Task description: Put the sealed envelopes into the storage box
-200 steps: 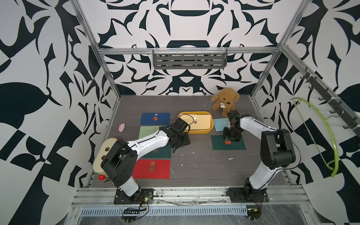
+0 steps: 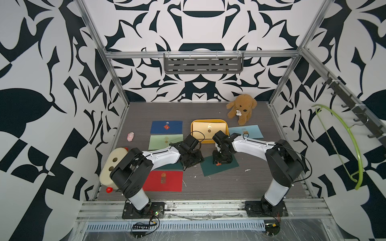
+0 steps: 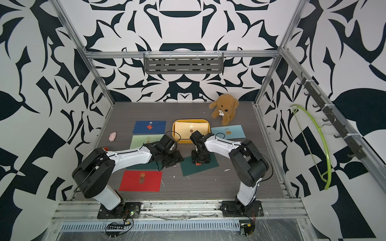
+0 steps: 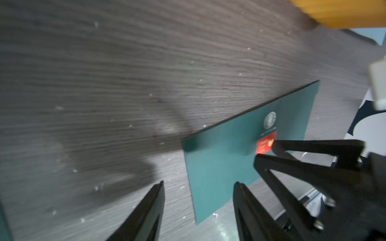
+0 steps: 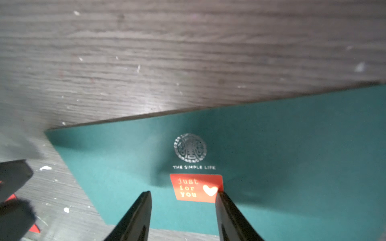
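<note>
A yellow storage box stands at the middle back with a cream envelope inside. Below it lies a dark green envelope, tilted on the table. Over its red label my right gripper stands with fingers apart, one fingertip at the label's edge. My left gripper is open, near this envelope's left corner, nothing between its fingers. Left of it lie a blue envelope, a light green envelope, a red envelope and another dark green envelope, partly hidden by my left arm. A light blue envelope lies right of the box.
A brown plush dog sits at the back right. A pink object and a cream object with holes lie at the left. The table's front right is mostly clear. My two arms are close together.
The right arm has moved left, and the dark green envelope under it has slid left and toward the front, turning slightly. My left gripper has shifted slightly toward the front.
</note>
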